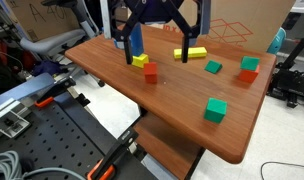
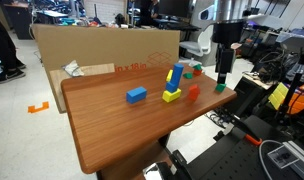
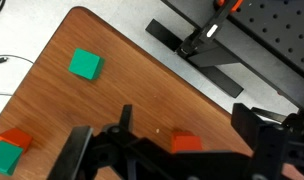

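Observation:
My gripper (image 1: 157, 58) hangs above the wooden table, its two fingers well apart and nothing between them. A small red block (image 1: 150, 73) is on the table near the front edge, just below and in front of the fingertips in exterior view 1. From the wrist, that red block (image 3: 186, 141) shows between the open fingers, partly covered by the gripper body. A green block (image 1: 215, 109) lies alone near the table's near right corner. Farther back, another green block sits on a red block (image 1: 249, 72).
A yellow block (image 1: 140, 60) and an upright blue block (image 2: 176, 75) stand close beside the red one. A second blue block (image 2: 136, 95) lies apart. A long yellow block (image 1: 190, 52) and a flat green piece (image 1: 213, 67) lie behind. Much of the tabletop (image 2: 97, 120) is bare.

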